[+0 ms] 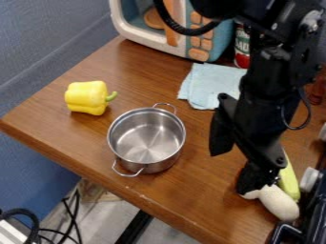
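Observation:
My black gripper (pixel 254 172) is low on the right side of the wooden table, just above a white elongated object (pixel 277 200) with a rounded end, partly hidden by the gripper. A yellow-green long item (pixel 288 179) lies beside it, behind the gripper. Whether the fingers are open or shut on anything is unclear.
A steel pot (pixel 145 140) stands at the centre, a yellow pepper (pixel 87 95) to the left. A pale blue cloth (pixel 204 86) and a toy microwave (pixel 166 24) are at the back. The wooden table (pixel 64 129) is clear at the left front. A black appliance borders the right.

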